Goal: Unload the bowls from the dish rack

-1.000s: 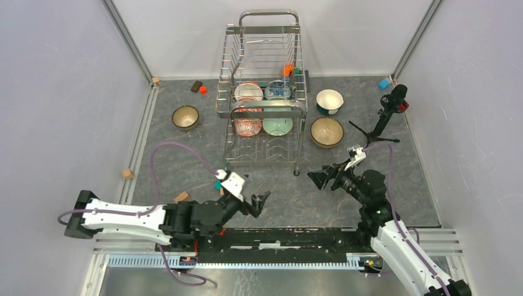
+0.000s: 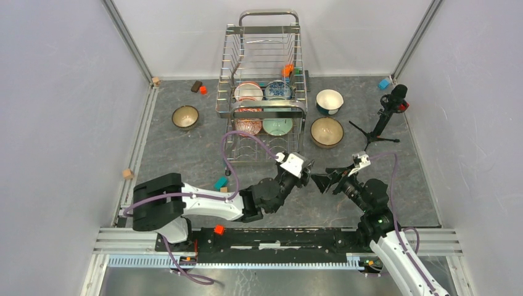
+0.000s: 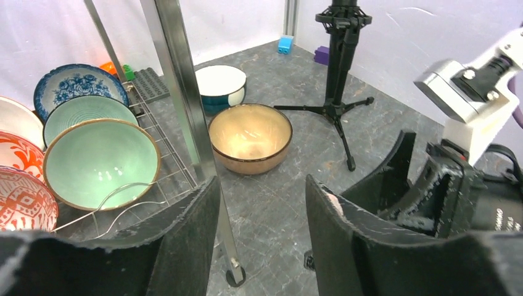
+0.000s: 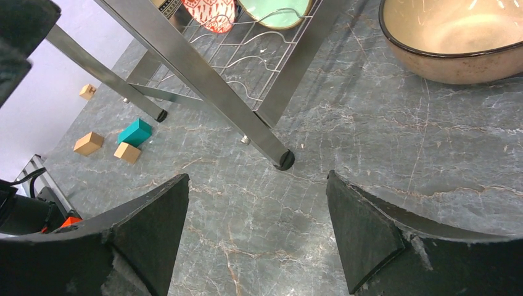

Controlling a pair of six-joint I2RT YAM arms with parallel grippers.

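In the dish rack (image 2: 264, 162) several bowls lean on the lower tier. A green bowl (image 3: 102, 163) stands at the front right with a second green one behind it. Red-patterned bowls (image 3: 24, 200) are to the left, and a blue-flowered bowl (image 3: 79, 86) is at the back. On the table right of the rack rest a tan bowl (image 3: 250, 139) and a dark blue-and-white bowl (image 3: 221, 86). My left gripper, part open and empty, is at the rack's front right corner. My right gripper stands open, with only bare table between its fingers.
Another brown bowl (image 2: 185, 117) lies left of the rack. A black tripod (image 2: 382, 117) stands at the far right. Small blocks, including a teal block (image 4: 134, 132), lie by the rack's front left leg. A steel rack post (image 3: 191, 111) rises close to my left gripper.
My left arm has swung right and forward, from the front left to the rack's front right corner. The right arm has shifted only slightly. The bowls have stayed in place.
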